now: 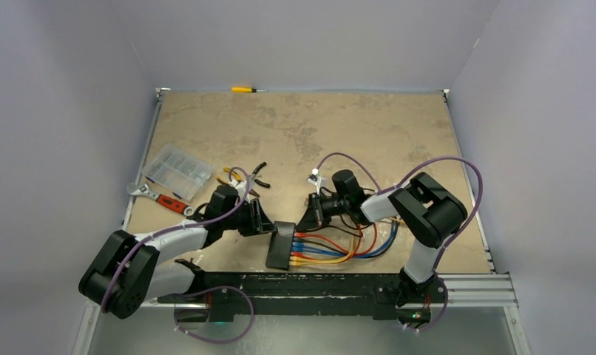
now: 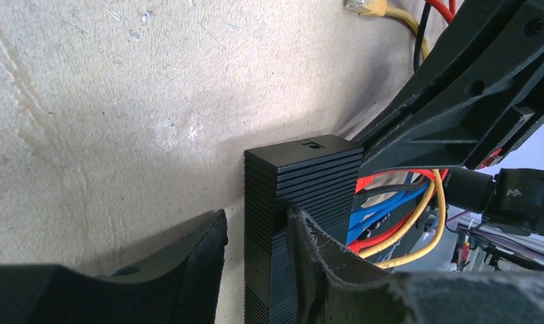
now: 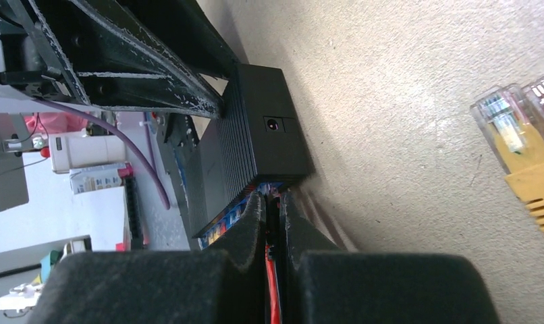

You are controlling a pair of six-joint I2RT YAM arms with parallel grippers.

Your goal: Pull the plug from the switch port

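Note:
The black switch [image 1: 281,248] lies on the board with coloured cables plugged along its right side. My left gripper [image 1: 269,225] is at its upper left; in the left wrist view its fingertips [image 2: 257,223] stand apart, one against the switch's ribbed face. My right gripper [image 1: 301,228] is at the top of the port row; in the right wrist view its fingers [image 3: 296,229] are shut on a plug at the switch [image 3: 273,142], with a red cable running back between them.
Loose plugs [image 3: 515,135] lie on the board by the right gripper. A parts box [image 1: 178,172], wrench [image 1: 160,198] and pliers [image 1: 258,177] lie to the left. The back of the board is clear apart from a yellow screwdriver [image 1: 243,89].

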